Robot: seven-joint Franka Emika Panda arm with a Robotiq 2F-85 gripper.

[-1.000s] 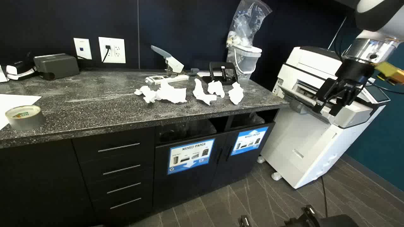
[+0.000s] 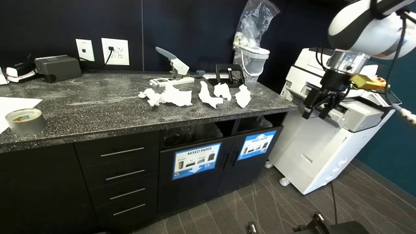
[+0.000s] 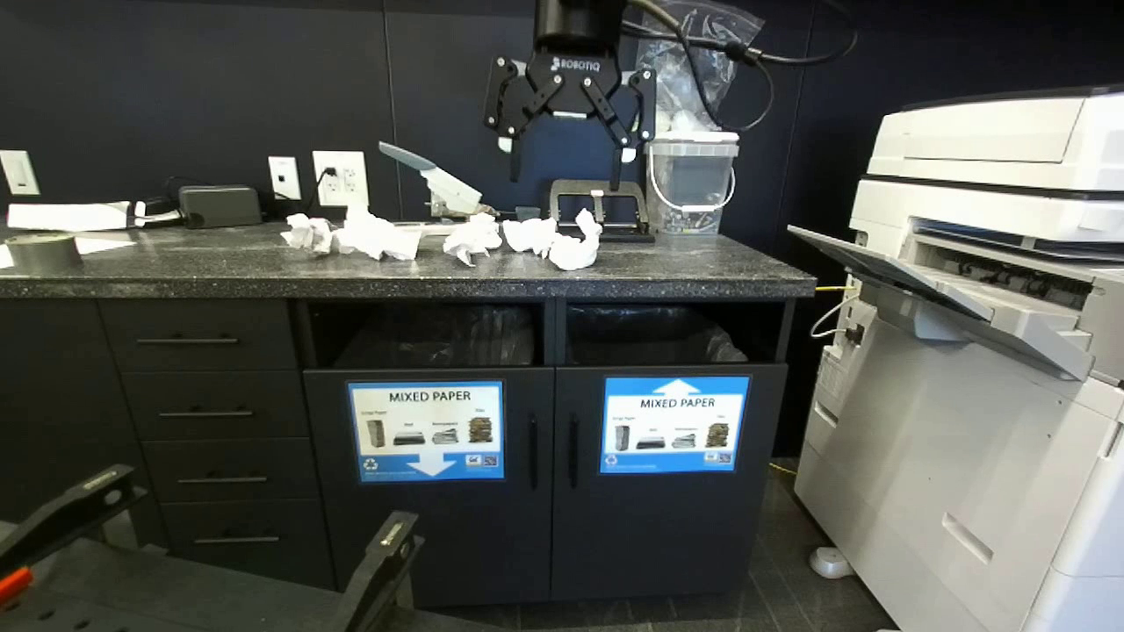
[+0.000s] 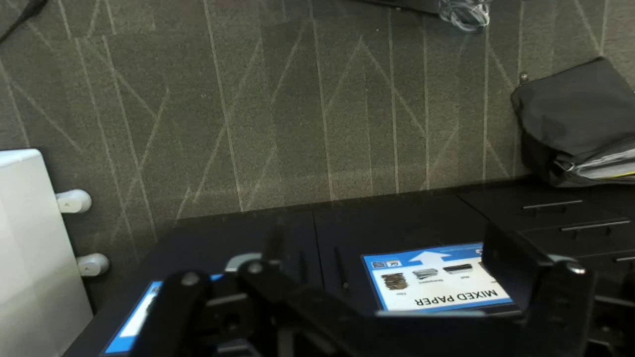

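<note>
Several crumpled white papers lie in a loose row along the counter; among them are a wide paper [image 2: 176, 96] and, at the row's right end, a smaller paper [image 2: 243, 96]. My gripper [image 3: 568, 168] is open and empty, up in the air in front of the counter and well apart from the papers. In exterior view 1 the gripper [image 2: 315, 113] appears in front of the printer. The wrist view shows the gripper's dark fingers over the cabinet doors and floor, with no crumpled paper in sight there.
Two bin openings [image 3: 437, 335] sit under the counter edge [image 3: 421, 286], above doors with MIXED PAPER signs. Behind the papers stand a stapler [image 3: 448, 191], a hole punch [image 3: 601, 200] and a clear bucket [image 3: 690, 179]. A white printer [image 3: 948, 421] stands right. A tape roll [image 2: 25, 121] sits left.
In exterior view 1 my arm and gripper have moved left and slightly lower across the printer. The papers and other counter objects have stayed put.
</note>
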